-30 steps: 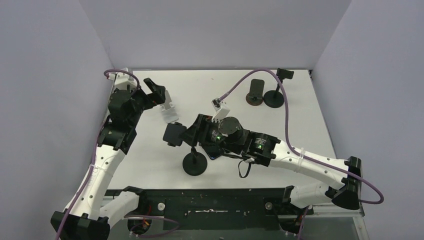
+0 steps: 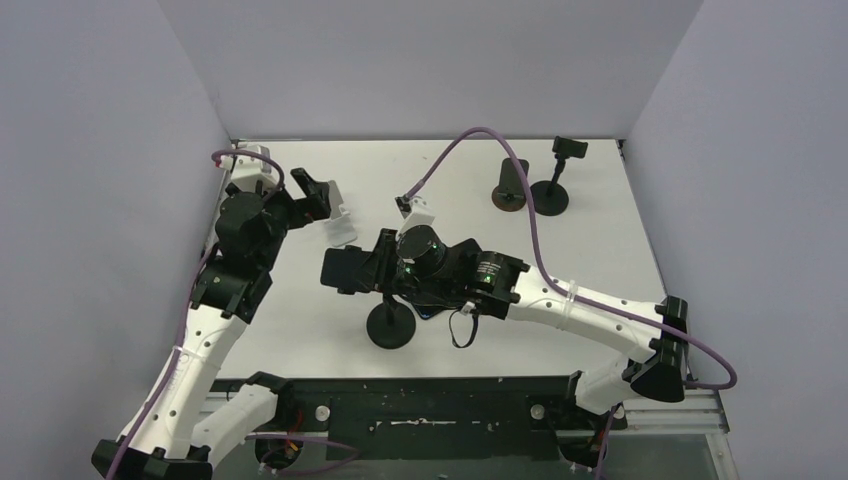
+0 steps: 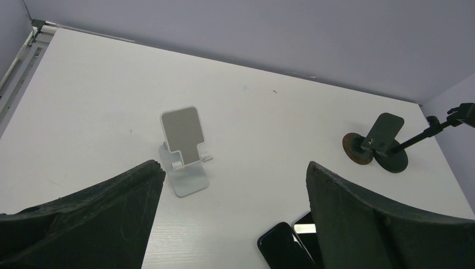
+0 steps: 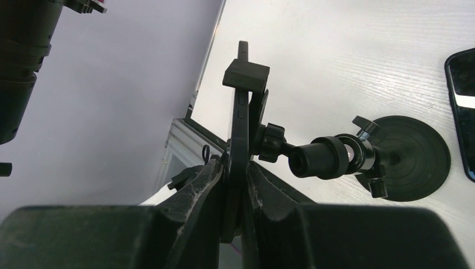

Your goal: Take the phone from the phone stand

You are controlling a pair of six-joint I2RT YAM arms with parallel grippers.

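In the right wrist view a dark phone [image 4: 241, 120] is seen edge-on, its far part still inside the clamp [image 4: 246, 75] of the black phone stand. The stand's round base [image 2: 391, 325] rests on the table near the front. My right gripper is shut on the phone's near end, one finger on each face. From above, that gripper [image 2: 380, 262] covers part of the phone and the stand's neck. Away to the upper left, my left gripper [image 2: 318, 193] is open and empty; its spread fingers [image 3: 120, 204] frame the lower left wrist view.
A white stand [image 3: 183, 137] stands beyond the left gripper. Other black stands [image 2: 550, 197] are at the back right. A second phone [image 3: 284, 246] lies flat beside the clamp stand's base, partly under the right arm. The table's back middle is clear.
My right arm has shifted left, bringing its gripper further over the phone. The phone and clamp have turned and moved slightly left. The left arm has barely moved.
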